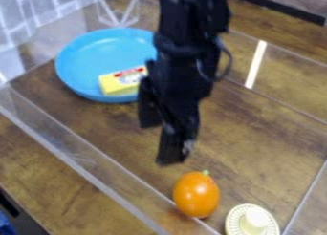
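My black gripper [173, 124] hangs over the middle of the wooden table, blurred, its fingers open and pointing down, just above and behind an orange tomato [196, 194]. Nothing shows between the fingers. A blue bowl [79, 57] at the upper left holds a yellow box [121, 80], partly hidden by the gripper.
A round cream-coloured object [251, 222] lies at the bottom right, beside the tomato. Clear plastic edges [90, 177] run along the left. The wooden table [274, 115] is otherwise clear on the right.
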